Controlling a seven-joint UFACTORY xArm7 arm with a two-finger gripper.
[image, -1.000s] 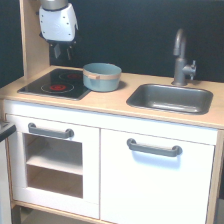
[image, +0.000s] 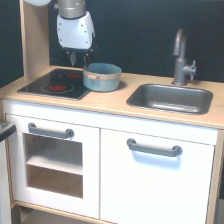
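A grey-green pot (image: 103, 79) with a brownish handle sits on the counter, at the right edge of the black cooktop. My white arm (image: 75, 31) hangs down from the top left, in front of the dark wall. At its end, the dark gripper (image: 79, 56) is above the cooktop (image: 57, 85), close to the pot's left rim. The fingers blend into the dark background, so their opening and any contact with the pot are unclear.
A grey sink (image: 170, 97) with a tall faucet (image: 180, 60) lies to the right, beyond some bare wooden counter (image: 127, 93). Below are white cabinet fronts with dark handles (image: 154, 148) and an open compartment (image: 54, 166). A wooden post (image: 36, 40) rises at the left.
The arm and gripper have moved right and somewhat lower, coming closer to the pot's left side. The pot stands in about the same place.
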